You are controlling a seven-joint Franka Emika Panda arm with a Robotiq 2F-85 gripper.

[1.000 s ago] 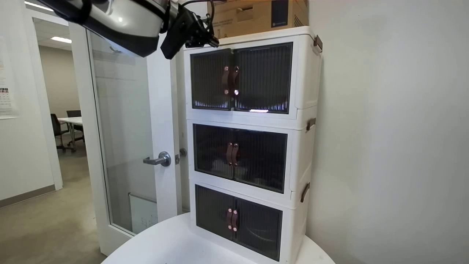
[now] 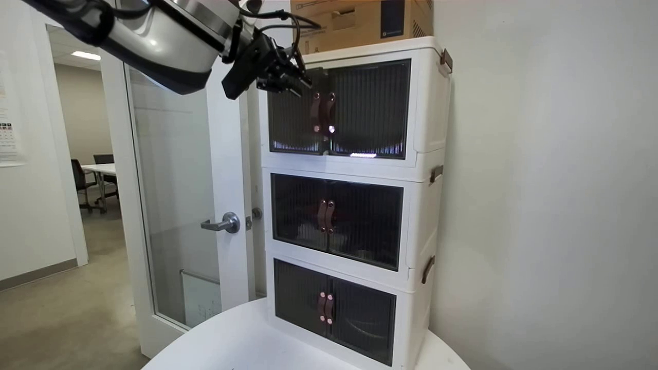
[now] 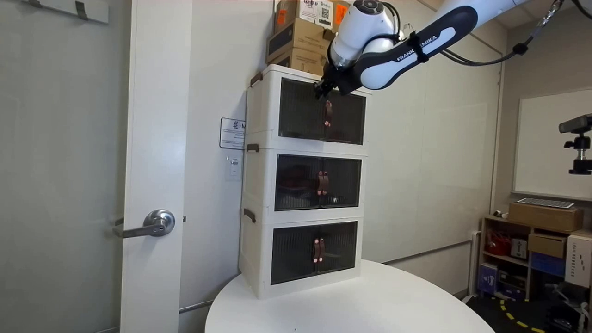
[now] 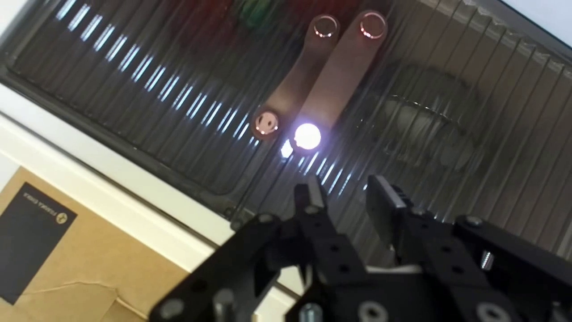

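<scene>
A white cabinet of three stacked units (image 2: 425,117) has dark ribbed double doors, all closed except the top unit's left door, slightly ajar. Two brown strap handles sit side by side on the top unit: the left strap (image 2: 315,112) and the right strap (image 2: 331,112). In the wrist view both straps, one nearer (image 4: 338,80) and one beyond it (image 4: 297,80), lie past my fingertips and apart from them. My gripper is partly open, with a gap and nothing held between its fingers. In exterior view 2 the gripper (image 3: 319,89) is before the upper part of the top doors, above the straps.
Cardboard boxes (image 3: 302,41) stand on top of the cabinet, close to the arm. The round white table (image 3: 383,302) below is largely bare in front. A glass door with a lever handle (image 2: 222,222) stands beside the cabinet.
Over the last second my gripper has come down from around the cabinet's top edge to in front of the top doors. The doors and straps look unchanged.
</scene>
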